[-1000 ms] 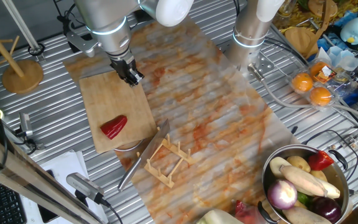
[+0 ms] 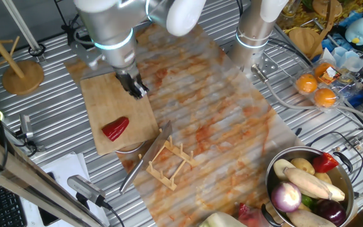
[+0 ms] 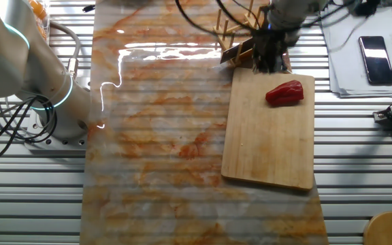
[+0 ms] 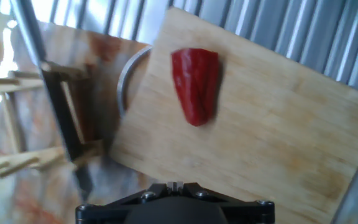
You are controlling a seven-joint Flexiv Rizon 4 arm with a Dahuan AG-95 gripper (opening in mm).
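Note:
A piece of red pepper (image 2: 116,128) lies on the wooden cutting board (image 2: 109,104). In the wrist view the pepper (image 4: 196,84) sits near one end of the board (image 4: 278,130), its narrow end toward my gripper. The black fingers meet at the bottom of that view, shut, and nothing shows between them. From the first exterior view, my gripper (image 2: 142,93) hangs over the board's right side, apart from the pepper. The second exterior view has the gripper (image 3: 269,67) blurred, behind the pepper (image 3: 285,93).
A knife (image 2: 146,157) rests against a small wooden rack (image 2: 171,165) beside the board. A metal pot (image 2: 271,183) full of vegetables stands at the lower right. The middle of the marbled sheet (image 2: 219,126) is clear. A phone (image 3: 376,60) lies on papers beyond the board.
In the first exterior view my gripper has shifted a little downward and slightly right. The pepper, board, knife and rack have stayed where they were.

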